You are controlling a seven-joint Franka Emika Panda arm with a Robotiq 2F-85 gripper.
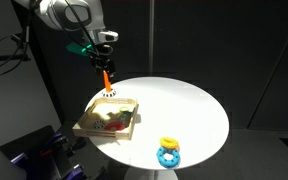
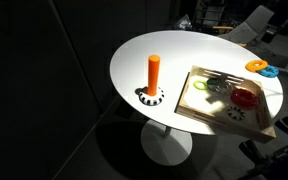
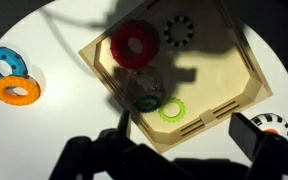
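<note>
My gripper stands open in the wrist view, its two dark fingers wide apart with nothing between them. It is above the wooden tray (image 3: 102, 74) on the white table. Inside the tray lie a red ring (image 3: 117, 47), a black-and-white ring (image 3: 177, 44), a dark green ring (image 3: 147, 103) and a thin lime-green ring (image 3: 163, 112). An orange post (image 2: 153, 72) stands upright beside the tray, with a black-and-white ring (image 2: 142, 100) around its foot.
Away from the tray, an orange ring (image 1: 169, 141) and a blue ring (image 1: 168, 161) lie touching near the table edge. The far right of the round white table (image 1: 199, 110) is clear.
</note>
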